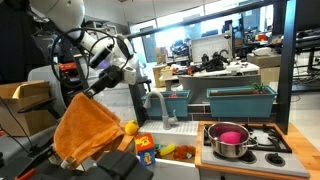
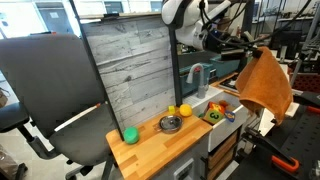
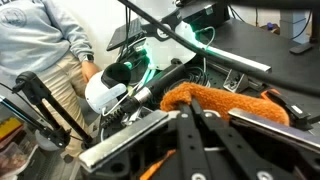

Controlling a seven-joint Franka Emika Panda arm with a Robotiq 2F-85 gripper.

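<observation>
An orange cloth (image 1: 85, 128) hangs down from my gripper (image 1: 90, 94) at the left of exterior view 1, in front of the counter. In exterior view 2 the same cloth (image 2: 265, 85) dangles at the far right, its upper edge caught at the gripper (image 2: 261, 48). The wrist view shows the fingers shut, with the bunched cloth (image 3: 215, 100) rising just beyond the fingers (image 3: 130, 137). Its lower end is partly hidden by dark equipment in exterior view 1.
A sink with a faucet (image 1: 160, 105) holds several colourful items. To the right stands a steel pot (image 1: 230, 140) with something pink inside, on the stove (image 1: 268, 150). A pan (image 2: 170, 123) and a green ball (image 2: 131, 134) sit on the wooden counter (image 2: 140, 160).
</observation>
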